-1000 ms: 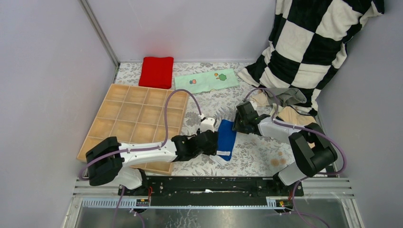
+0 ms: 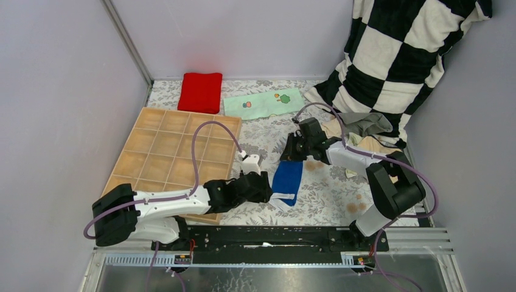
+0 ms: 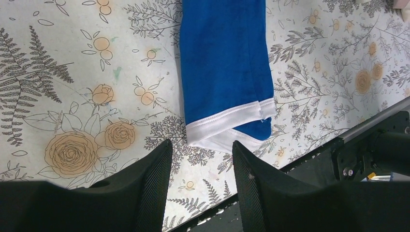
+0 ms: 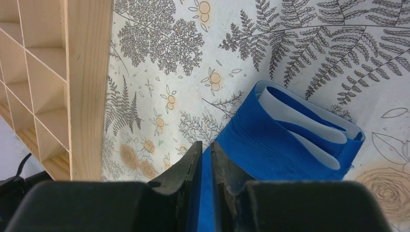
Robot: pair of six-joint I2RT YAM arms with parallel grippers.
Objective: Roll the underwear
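Observation:
The blue underwear (image 2: 288,177) lies on the patterned table as a narrow folded strip. In the left wrist view its white waistband (image 3: 225,120) crosses the near end, slightly skewed over another white layer. Several folded layers (image 4: 302,128) show at the strip's other end in the right wrist view. My left gripper is open, its fingertips apart above the table near the waistband, with no cloth between them. Over the far end stands my right gripper, its fingers close together with a narrow gap; blue cloth lies beneath them, and none is seen gripped.
A wooden tray with compartments (image 2: 239,137) stands left of the underwear. Behind lie a red cloth (image 2: 201,93) and a green cloth (image 2: 264,104). A grey cloth (image 2: 365,123) and a checkered blanket (image 2: 389,55) fill the back right. Beige cloths lie on the table to the right.
My right gripper has moved from the strip's right side to over its far end. My left gripper drew back slightly left. The underwear stays in place.

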